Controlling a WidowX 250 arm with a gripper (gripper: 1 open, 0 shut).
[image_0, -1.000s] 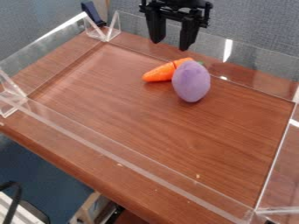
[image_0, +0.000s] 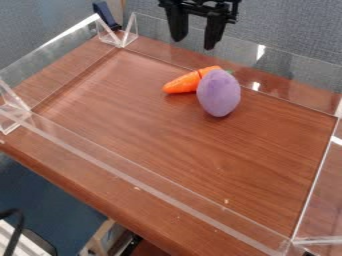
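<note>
A black gripper (image_0: 197, 30) hangs at the top centre, above and behind the toys, its two fingers spread apart with nothing visible between them. Below it, on the wooden board, an orange carrot (image_0: 183, 83) lies with its far end behind a purple eggplant-like object (image_0: 218, 95).
Clear plastic walls surround the wooden board (image_0: 160, 160), whose left, front and right parts are free. A dark blue object (image_0: 106, 15) stands beyond the back left corner.
The gripper has risen slightly since one second ago; the carrot and purple object have not moved.
</note>
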